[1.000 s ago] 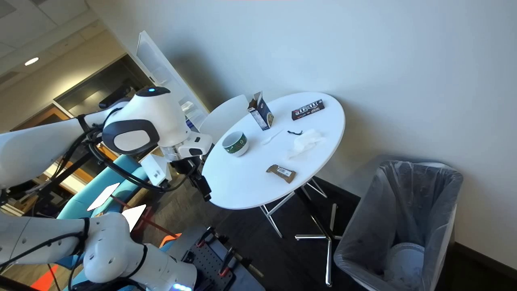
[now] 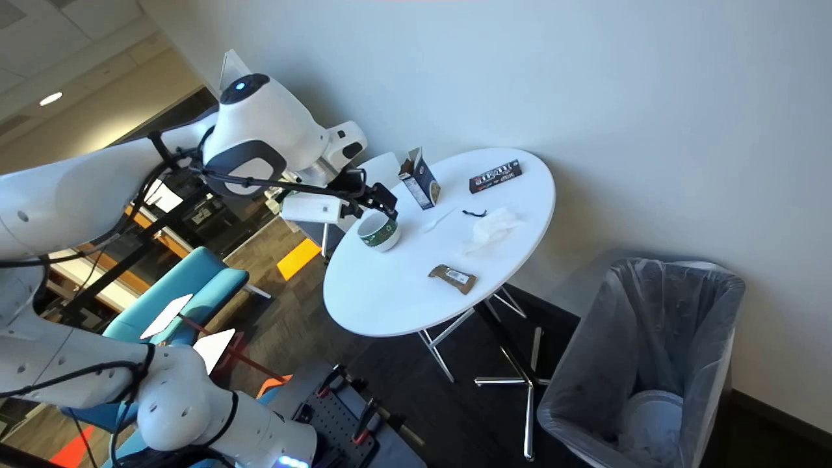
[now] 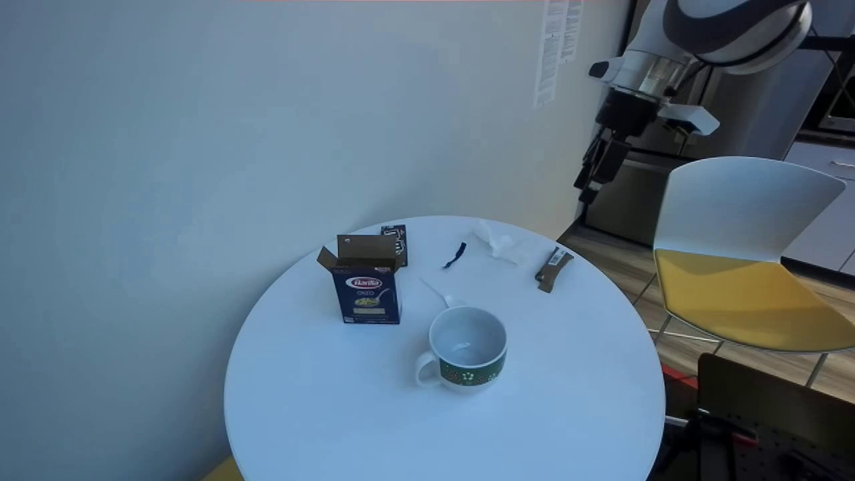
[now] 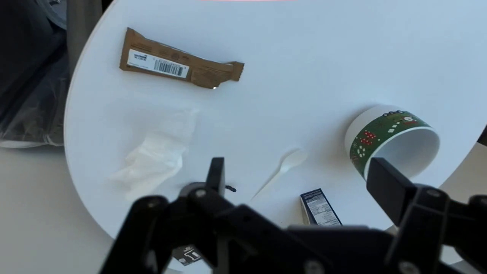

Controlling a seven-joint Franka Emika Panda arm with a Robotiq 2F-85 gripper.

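Observation:
My gripper stands open with nothing between its fingers, raised above the table height in exterior view 2, where the gripper is at the upper right. A white mug with a green patterned band stands upright on the table, its handle toward the left. In the wrist view the mug lies to the right, partly behind one finger. A brown wrapper, a crumpled white tissue, a white plastic spoon and a blue pasta box with open flaps are on the table.
The round white table has clear room at its near side. A dark printed packet and a small black strip lie toward the wall. A lined bin stands beside the table; a chair is opposite.
The arm has swung upward and to the right in exterior view 1; the gripper went from beside the table's near edge to near the mug's image. The table objects have not moved.

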